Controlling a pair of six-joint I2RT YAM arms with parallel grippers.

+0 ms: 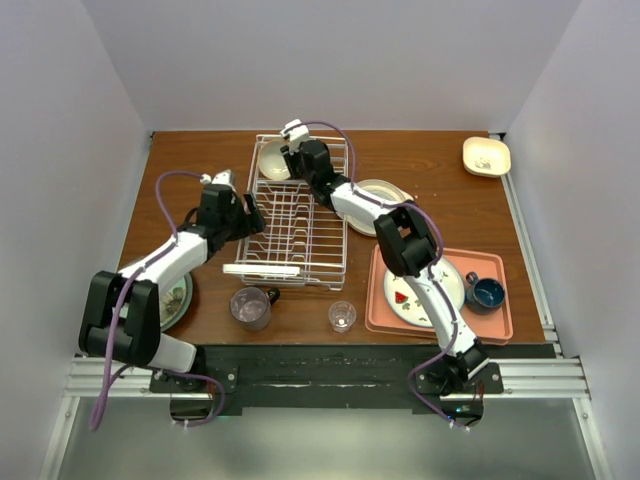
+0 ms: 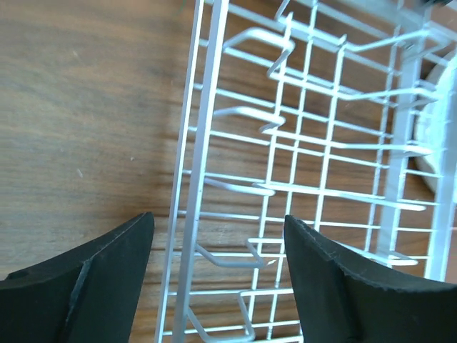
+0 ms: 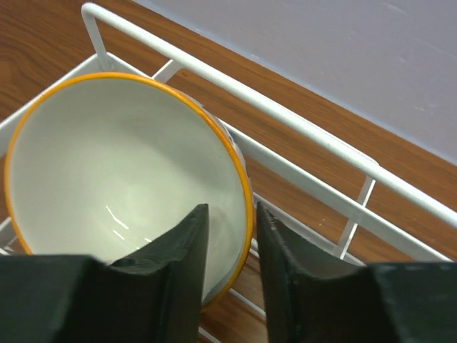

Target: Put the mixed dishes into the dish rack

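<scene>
The white wire dish rack (image 1: pixel 310 240) stands mid-table. At its back left a cream bowl with an orange rim (image 3: pixel 121 157) leans in the slots. My right gripper is at that bowl's rim, fingers on either side of it; whether they grip is unclear. My left gripper is part open over the rack's left rail, a wire bar between its fingertips.
Stacked plates (image 1: pixel 372 225) lie right of the rack, a salmon tray (image 1: pixel 385 320) with plate and mug front right, a small dish (image 1: pixel 486 156) back right. A mug (image 1: pixel 250 310), glass (image 1: pixel 342 316) and green plate (image 1: pixel 178 305) are near the front.
</scene>
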